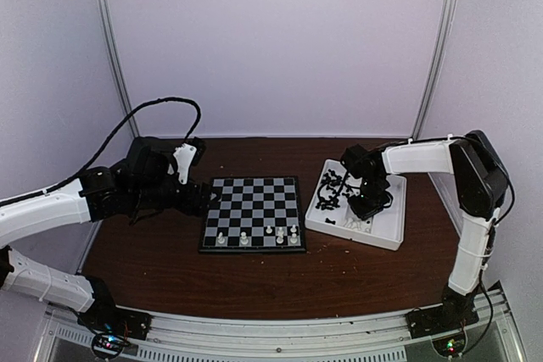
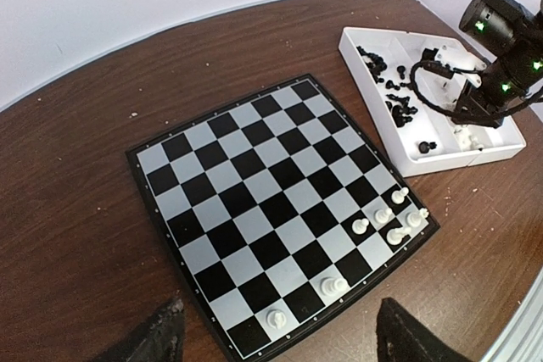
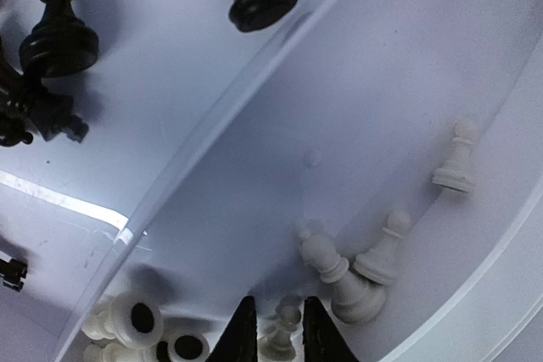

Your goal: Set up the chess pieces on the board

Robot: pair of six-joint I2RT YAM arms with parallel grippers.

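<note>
The chessboard lies flat on the table, with several white pieces standing along its near side, among them a white piece and a corner piece. Inside the white tray, my right gripper points down, its dark fingers closed around a small white pawn. Beside them a larger white piece and a pawn lie against each other; another pawn rests farther off. My left gripper is open and empty over the board's left side.
A divider splits the tray; black pieces lie loose on one side of it, white ones on the other. Fallen white pieces sit close to the right fingers. Most of the board and the table's front are clear.
</note>
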